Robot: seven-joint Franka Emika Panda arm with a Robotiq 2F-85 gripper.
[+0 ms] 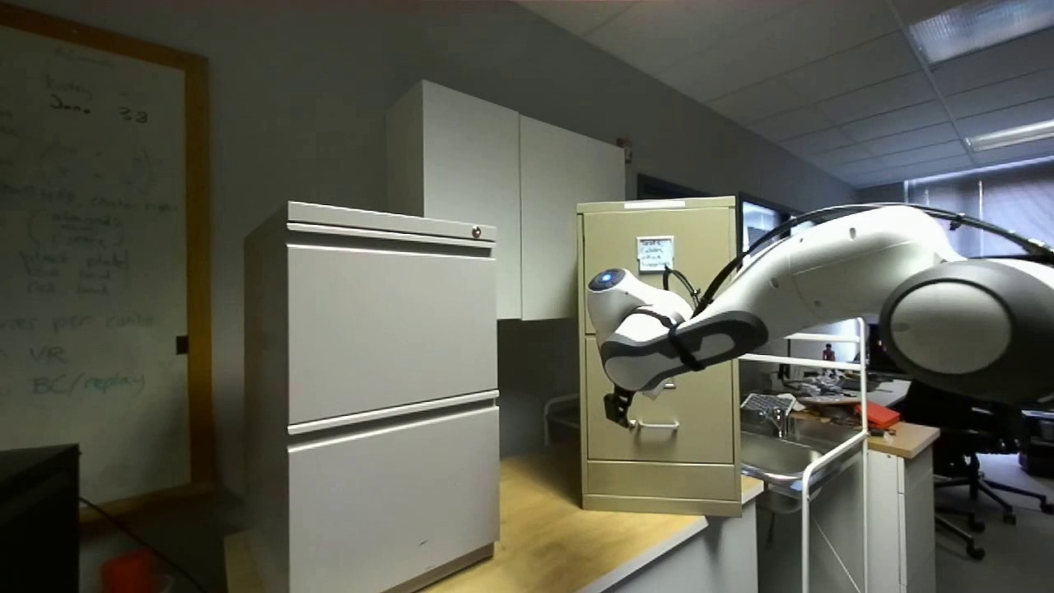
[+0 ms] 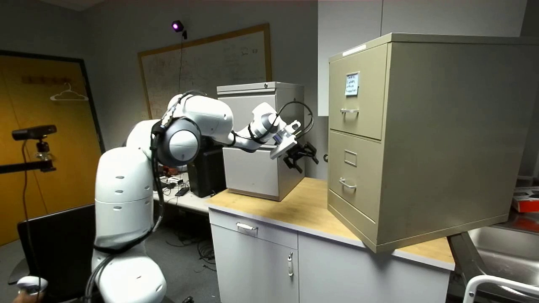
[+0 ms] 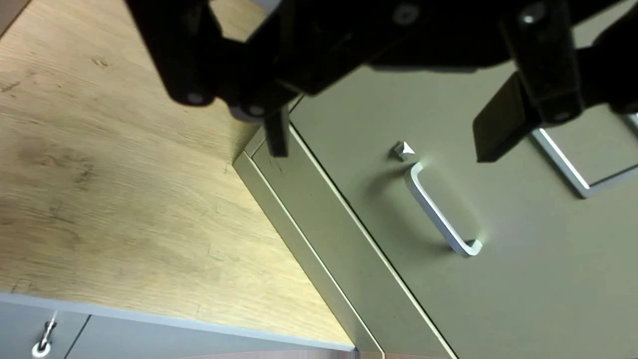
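Note:
A tan two-drawer filing cabinet point(image 2: 429, 141) stands on the wooden counter, both drawers closed. Its lower drawer has a silver bar handle point(image 3: 441, 214), with a small knob point(image 3: 404, 150) beside one end. My gripper is open, the black fingers spread wide on either side of the knob in the wrist view and nothing between them. From the second exterior view, the gripper point(image 2: 306, 164) hangs above the counter in front of the cabinet, apart from the lower handle point(image 2: 347, 184). The upper drawer carries a handle point(image 2: 349, 111) and a paper label point(image 2: 352, 84).
A grey two-drawer cabinet point(image 1: 392, 326) stands on the same counter, leaving bare wood point(image 3: 119, 197) between the two cabinets. A sink point(image 1: 781, 455) and a white metal frame point(image 1: 805, 514) lie beyond the tan cabinet.

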